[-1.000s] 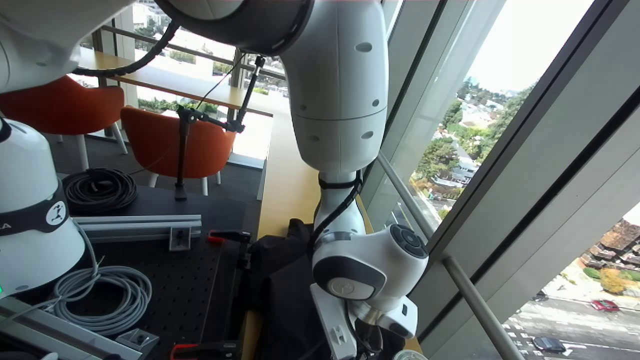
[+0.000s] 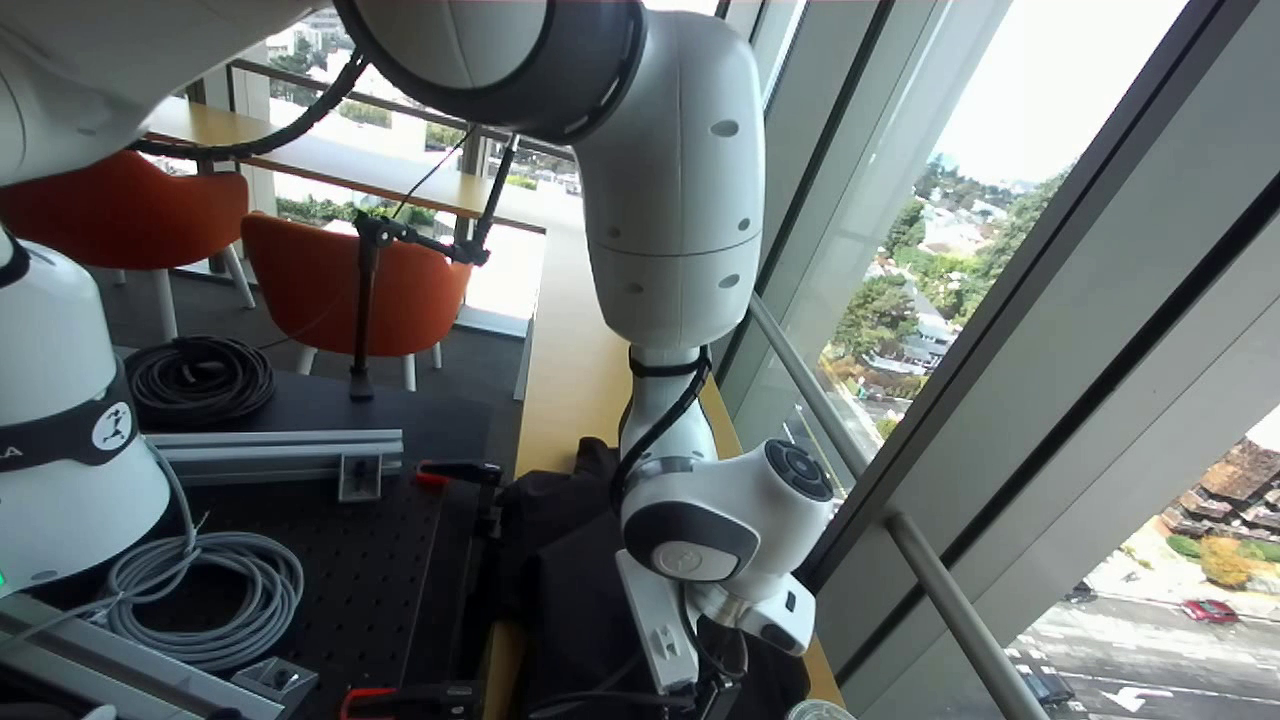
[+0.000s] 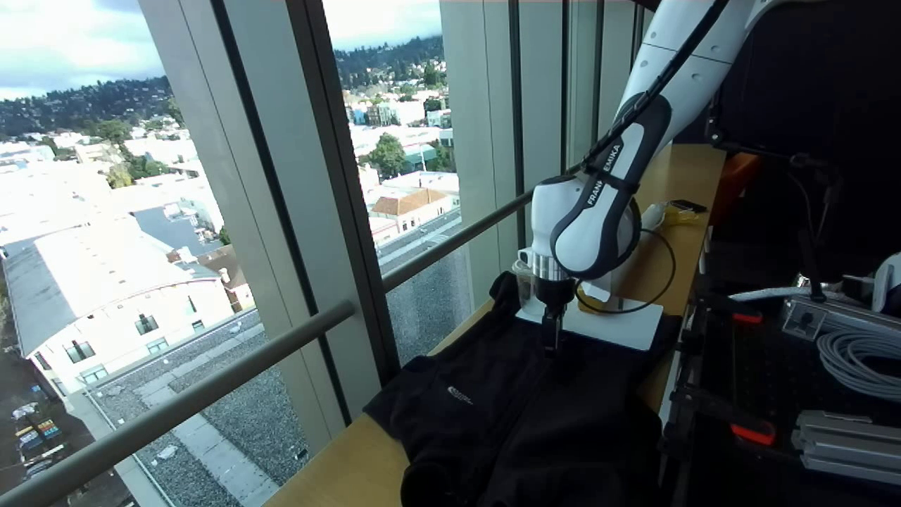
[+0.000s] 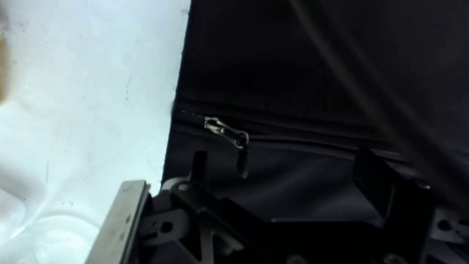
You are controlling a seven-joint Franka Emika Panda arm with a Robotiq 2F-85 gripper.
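Observation:
A black jacket (image 3: 540, 422) lies spread over the wooden ledge, a small light logo on its chest. In the wrist view, its metal zipper slider (image 4: 226, 132) sits near the cloth's edge, with a dark pull tab (image 4: 242, 162) hanging from it. My gripper is open above the jacket, its fingers wide apart and nothing held between them. The left finger (image 4: 199, 165) is closer to the slider than the right one. From the second exterior view, the gripper (image 3: 551, 334) points down at the jacket's upper end; fingertip contact with the cloth is unclear.
A white board (image 3: 625, 325) lies at the jacket's upper end. A clear container (image 3: 525, 283) stands close behind the hand. The window railing (image 3: 456, 241) runs along one side; clamps with red tips (image 3: 752, 432) line the other. A dark cable crosses the wrist view's right side.
In exterior view 1, the hand has shifted slightly up and left, while the upper arm appears a little lower and smaller. The jacket shows no clear change there.

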